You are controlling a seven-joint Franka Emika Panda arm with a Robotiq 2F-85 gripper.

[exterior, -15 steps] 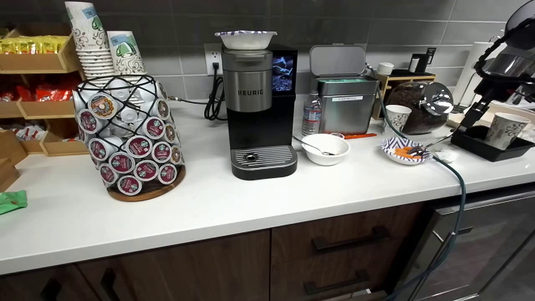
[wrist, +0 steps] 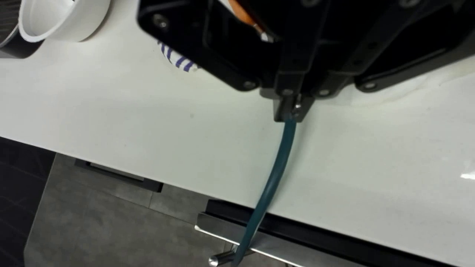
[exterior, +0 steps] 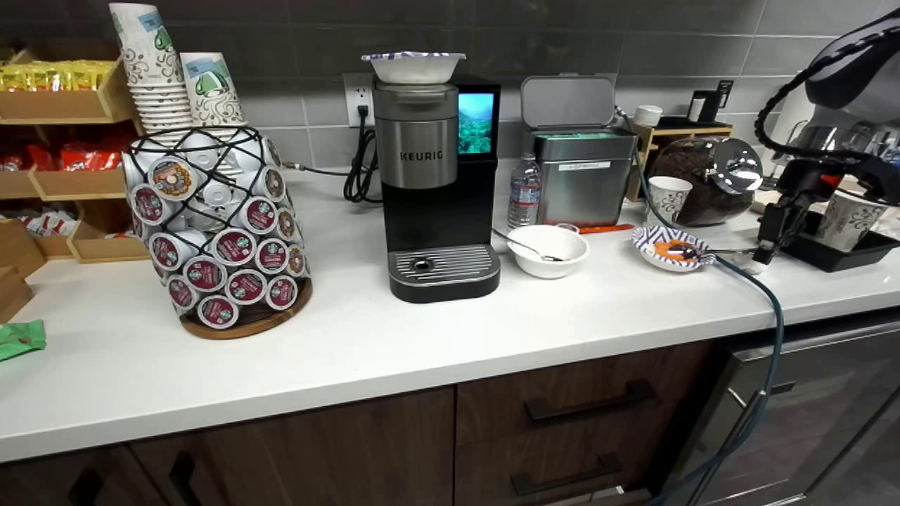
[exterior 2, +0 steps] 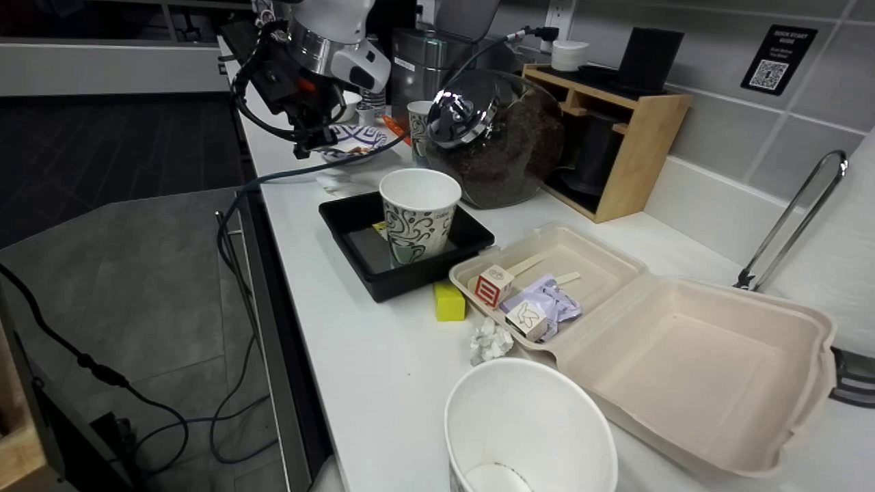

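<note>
In exterior view 1, a patterned paper bowl (exterior: 672, 265) with orange contents (exterior: 666, 249) sits at the right of the counter. A thin metal utensil (exterior: 735, 250) runs from the bowl toward my gripper (exterior: 766, 253), which points down just right of it. My gripper is shut in the wrist view, with a small bit of metal between its fingertips; the utensil's head is mostly hidden. The bowl's purple-striped rim (wrist: 180, 60) shows behind the fingers. A teal cable (wrist: 277, 171) passes at the fingertips; whether it touches them is unclear.
A black tray (exterior 2: 361, 261) holding a paper cup (exterior 2: 420, 220) stands near the gripper. Left of the patterned bowl is a white bowl (exterior: 548, 266) with another utensil. The cable hangs over the counter's front edge. The counter between coffee maker (exterior: 422, 185) and front edge is clear.
My gripper has moved lower and left, turning more upright. The utensil's handle lies flatter, and the patterned bowl has shifted slightly left. The coffee maker's screen picture differs.
</note>
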